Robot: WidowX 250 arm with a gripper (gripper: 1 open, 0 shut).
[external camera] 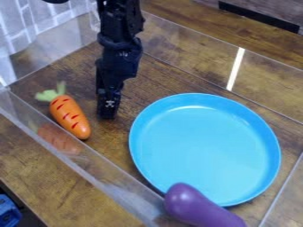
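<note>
The black gripper (109, 106) reaches down from the top to the wooden floor of a clear-walled enclosure, its fingers low just right of an orange toy carrot (69, 115) with a green top, not holding it; it is open, though the dark fingers are hard to separate. To its right lies a large blue plate (204, 146). A purple toy eggplant (201, 207) lies at the bottom right, below the plate.
Clear walls (95, 177) run along the front and left. Bare wood lies behind the plate and at the back right. A small blue object (7, 215) sits at the bottom left corner, outside the wall.
</note>
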